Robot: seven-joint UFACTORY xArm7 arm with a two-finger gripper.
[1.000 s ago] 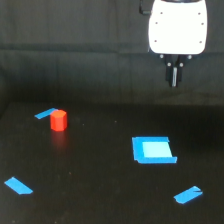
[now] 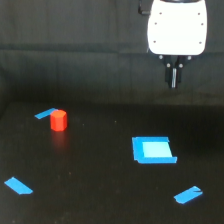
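Note:
My gripper (image 2: 174,77) hangs high at the upper right under a white arm end (image 2: 177,28), well above the black table. Its dark fingers stand close together against the dark backdrop. No object shows at their tips. Far off to the left, a small red-orange many-sided block (image 2: 58,121) sits on the table. Right of centre lies a pale blue square (image 2: 157,149) framed by blue tape (image 2: 138,150), with nothing standing on it.
Blue tape strips lie flat at the left (image 2: 18,186), beside the block and at the lower right (image 2: 188,195). Between the block and the pale blue square the tabletop is bare. A dark curtain (image 2: 80,60) closes off the back.

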